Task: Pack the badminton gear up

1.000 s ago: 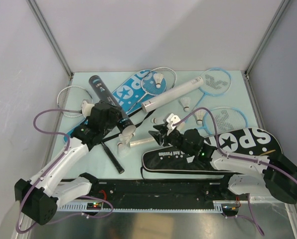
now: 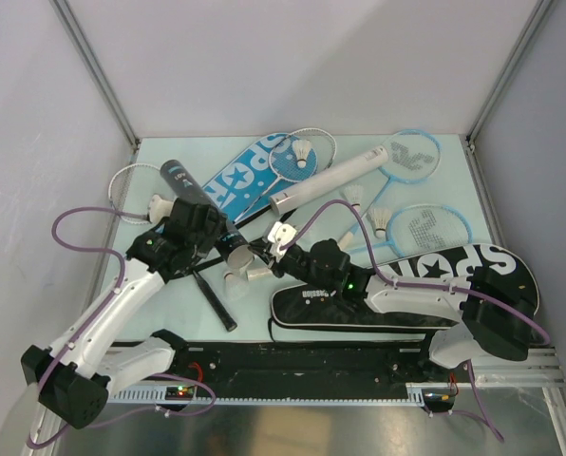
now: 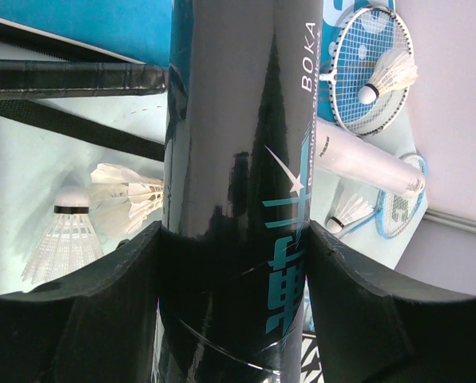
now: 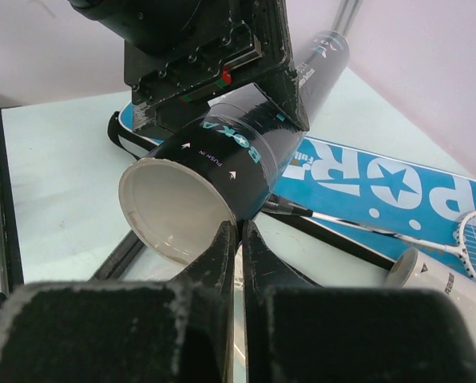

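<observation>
A black shuttlecock tube is held slanted above the table, with my left gripper shut around its body. The end with the pale cap faces my right gripper. That gripper's fingertips are together with nothing between them, just in front of the tube's lower right rim. In the left wrist view, one shuttlecock and another shuttlecock lie left of the tube. A white tube lies across the middle of the table.
Behind the arms lies a blue racket bag; a black racket bag lies at the front right, partly under my right arm. Rackets and shuttlecocks are spread at the right. Bare table shows at the front left.
My right gripper has moved left to the tube's end. Its fingers closed there but missed the pale cap. The left gripper keeps its hold on the black tube, which has shifted slightly.
</observation>
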